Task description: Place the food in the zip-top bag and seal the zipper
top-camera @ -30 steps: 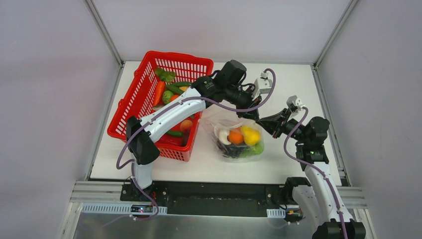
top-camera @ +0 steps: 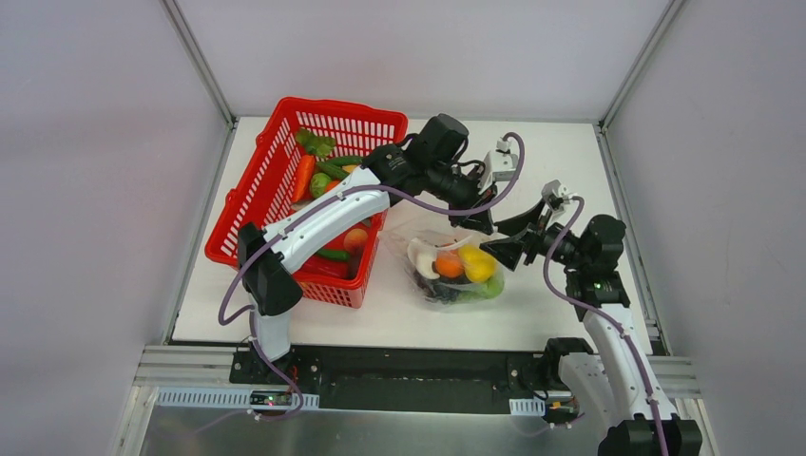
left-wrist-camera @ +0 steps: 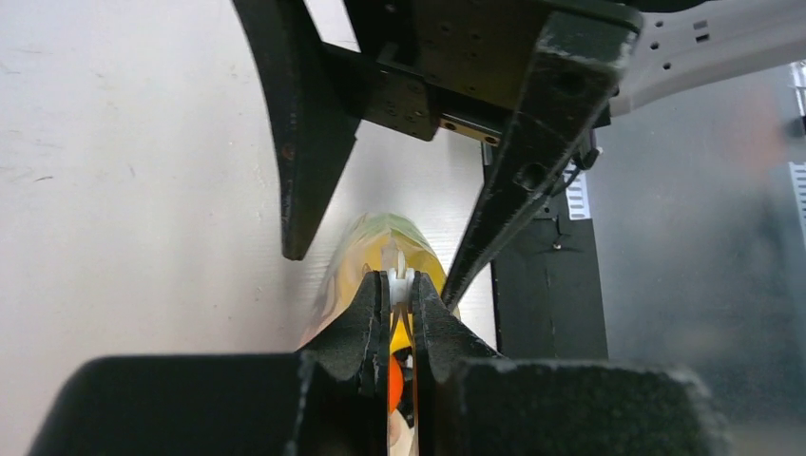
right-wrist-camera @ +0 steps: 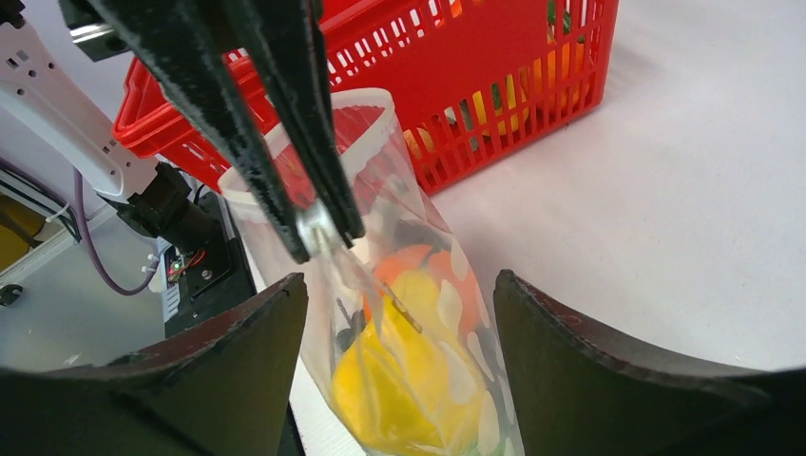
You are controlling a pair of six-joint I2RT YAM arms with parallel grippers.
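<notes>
The clear zip top bag (top-camera: 428, 285) holds food: an orange fruit (top-camera: 449, 266), a yellow pepper (top-camera: 479, 263), a pale curved piece (top-camera: 422, 256), and dark and green items. My left gripper is shut on the white zipper at the bag's top edge, also visible between its fingertips in the right wrist view (right-wrist-camera: 325, 242). My right gripper stands open around the bag's side just below that, its fingers (left-wrist-camera: 508, 180) spread either side of the pinched edge in the left wrist view. The bag's rim forms an open loop toward the basket.
The red basket (top-camera: 228, 228) of vegetables and fruit fills the table's left side, close to the left of the bag and beneath my left arm. Bare table (top-camera: 546, 152) shows at the back right and along the front edge.
My right gripper has opened, its fingers spreading from where they were together near the left gripper's tips. The left gripper and bag have barely moved.
</notes>
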